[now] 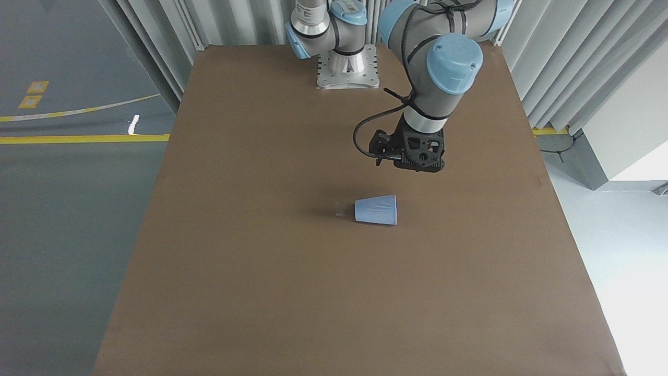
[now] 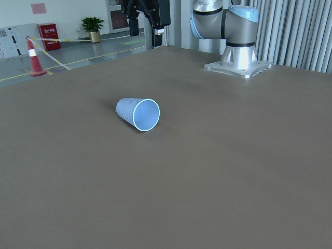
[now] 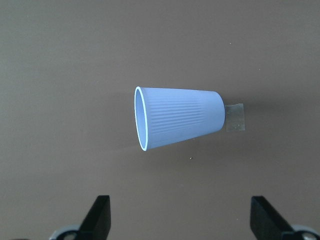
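A light blue ribbed cup lies on its side on the brown table, its rim toward the right in the front view and facing the camera in the left view. A small clear patch sits by the cup's base in the wrist view. My gripper hangs above the table, behind the cup in the front view. In the wrist view the gripper stands open, its two black fingers wide apart, the cup visible beyond them with nothing held.
The brown table is otherwise bare, with wide free room around the cup. My own base stands at the back edge, in front of grey corrugated curtains. Floor shows beyond both side edges.
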